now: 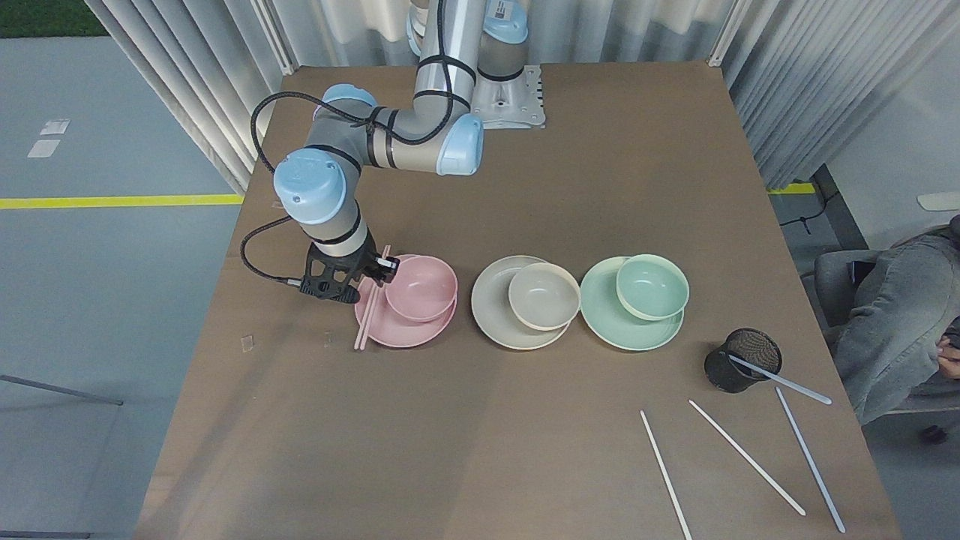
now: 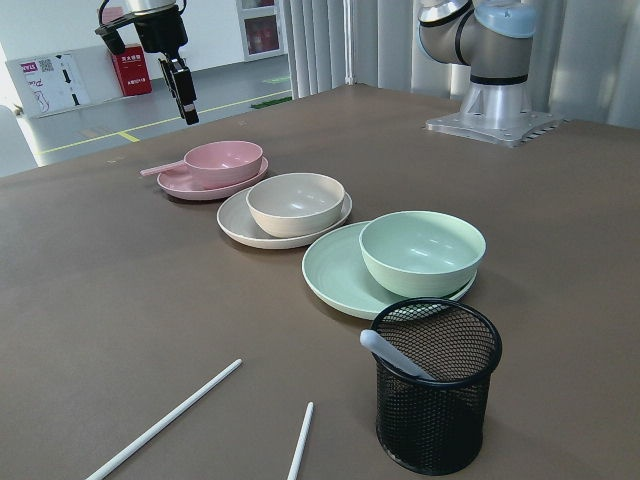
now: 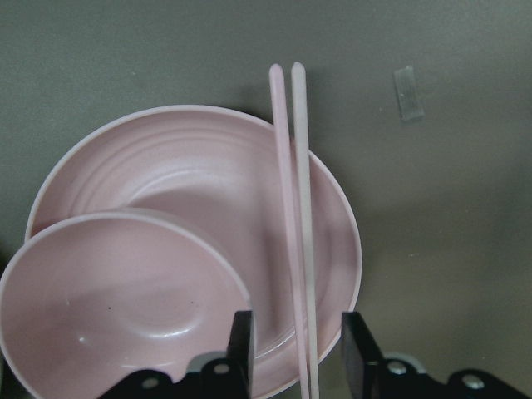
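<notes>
My gripper is open and empty above the pink plate [image 3: 191, 150]; in the wrist view a pair of pink chopsticks [image 3: 290, 208] lies lengthwise between its two fingers, farther below, across the plate's right part. The pink bowl [image 3: 125, 299] sits on that plate at the lower left, partly behind a finger. In the front view the gripper [image 1: 378, 270] hangs over the left part of the pink set; the left view shows it [image 2: 188, 112] clearly above the tableware.
A cream bowl [image 1: 544, 292] and a mint bowl [image 1: 652, 286] sit on matching plates to the right. A black mesh cup [image 1: 730, 369] holds a leaning stick. Several loose chopsticks lie at the front right. The front left of the table is clear.
</notes>
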